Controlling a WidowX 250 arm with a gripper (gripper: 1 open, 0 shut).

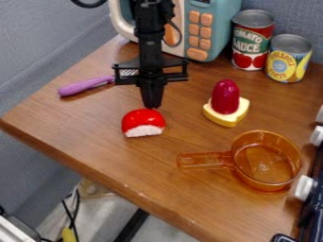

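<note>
My black gripper (153,95) points down at the middle-left of the table, its fingertips just above a red-and-white rounded piece (143,122) lying on the wood; whether the fingers are open or shut is unclear. To the right, a dark red egg-shaped piece (226,97) stands on a yellow slice-like piece (228,117). An orange transparent pan (263,162) sits at the right front, handle pointing left. A purple stick-like object (86,85) lies at the left.
A teal toy microwave (212,24) stands at the back, with a tomato sauce can (251,41) and a yellow can (289,59) at back right. Dark objects line the right edge. The table's middle front is clear.
</note>
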